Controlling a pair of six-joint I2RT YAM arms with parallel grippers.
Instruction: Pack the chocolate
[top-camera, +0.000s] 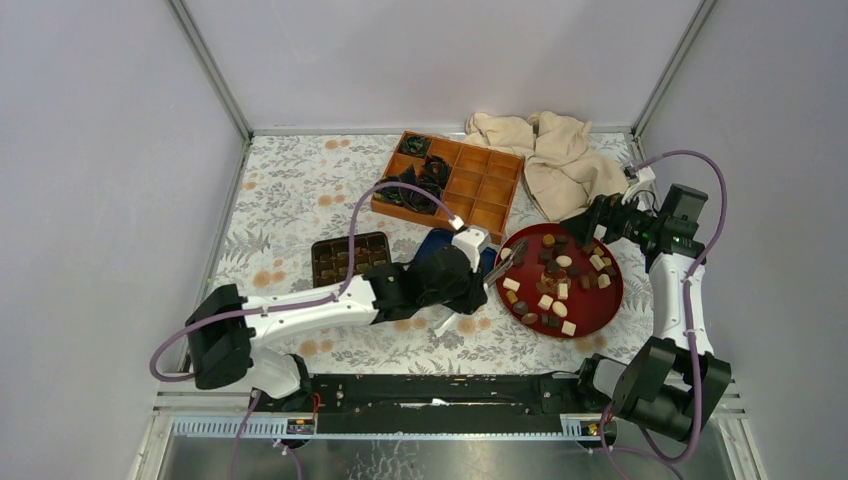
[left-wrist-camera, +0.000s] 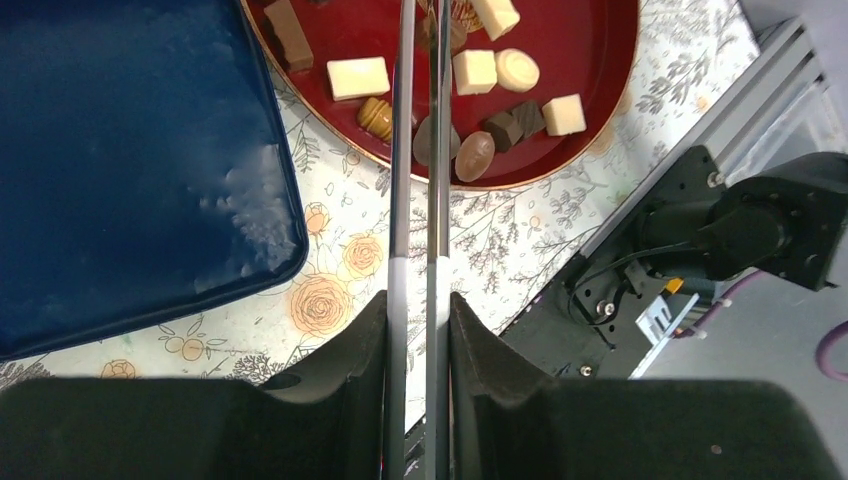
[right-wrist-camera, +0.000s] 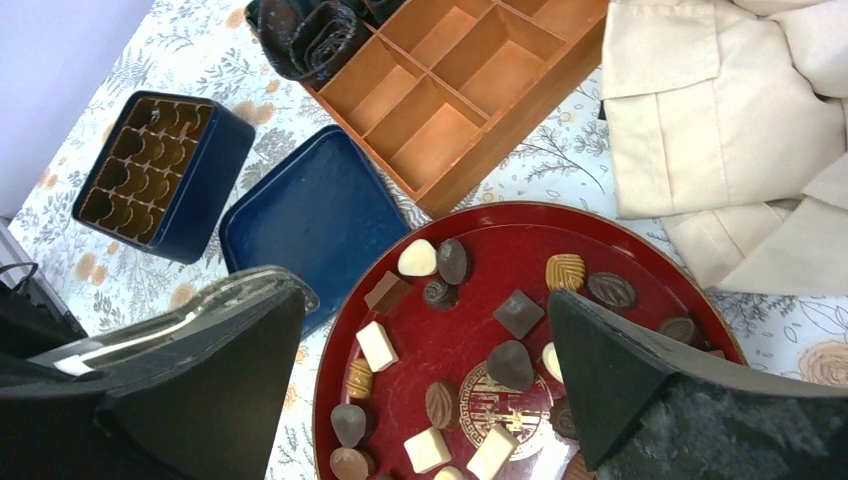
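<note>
Assorted chocolates, such as a cream bar (right-wrist-camera: 376, 347) and a dark square (right-wrist-camera: 519, 314), lie on a round red tray (top-camera: 600, 318). A dark blue box (right-wrist-camera: 222, 160) with empty-looking gold hollows stands left. My left gripper (top-camera: 480, 284) stands open with long metal tongs (left-wrist-camera: 439, 200) between its black fingers; their two arms are apart, nothing visible between them. The tongs reach over the tray's left side, their tips beyond the left wrist view. My right gripper is open above the tray's far right part, nothing between its fingers.
A blue lid (right-wrist-camera: 310, 205) lies between box and tray, partly under the left arm in the top view. Behind is a wooden divided organizer (top-camera: 490, 190) holding dark rolled items. Beige cloth (top-camera: 560, 160) lies at the back right. The table's left side is otherwise clear.
</note>
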